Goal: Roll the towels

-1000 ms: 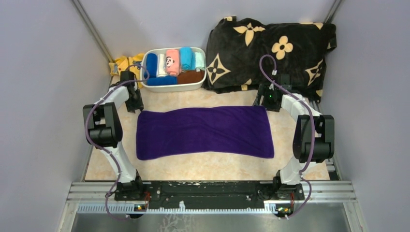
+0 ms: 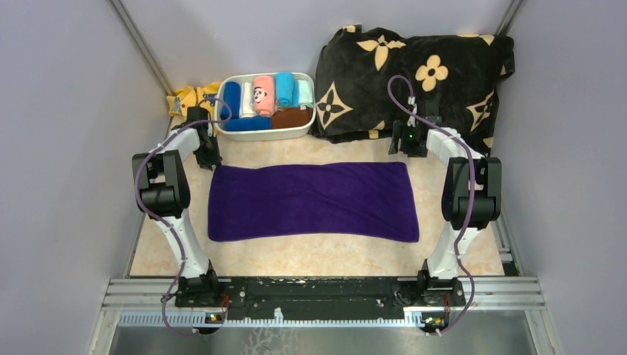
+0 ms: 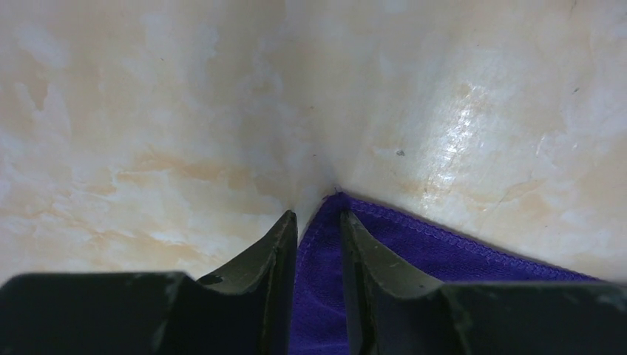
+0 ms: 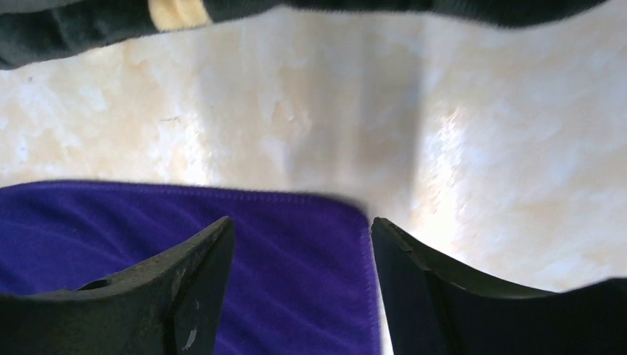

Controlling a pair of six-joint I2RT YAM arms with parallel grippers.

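Note:
A purple towel [image 2: 310, 200] lies flat and long across the mat. My left gripper is at its top left corner, fingers part open, one tip over the corner and one beside it; cloth is between them. My right gripper is open over the towel's top right corner, which shows between and below its fingers.
A white bin [image 2: 310, 103] of rolled towels stands at the back, beside a yellow cloth [image 2: 185, 100]. A black patterned blanket [image 2: 355, 74] fills the back right. The mat in front of the towel is clear.
My right gripper and arm have moved slightly toward the back left. My left gripper has shifted a little onto the towel's corner, whose edge sits slightly farther back.

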